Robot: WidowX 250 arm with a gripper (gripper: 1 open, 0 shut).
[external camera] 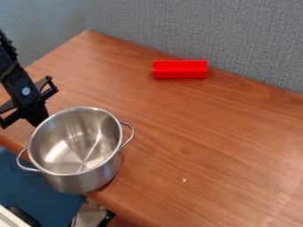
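My black gripper (pixel 27 110) is at the left edge of the view, pointing down just above and left of a stainless steel pot (pixel 73 168). Whether its fingers hold anything or how far they are open is hard to tell. The pot stands upright near the table's front-left edge, with two wire handles; it looks empty. A red block (pixel 180 69) lies at the back of the table.
The wooden table (pixel 225 151) is clear in the middle and on the right. A grey padded wall (pixel 213 27) runs along the back. Blue floor shows beyond the front-left edge.
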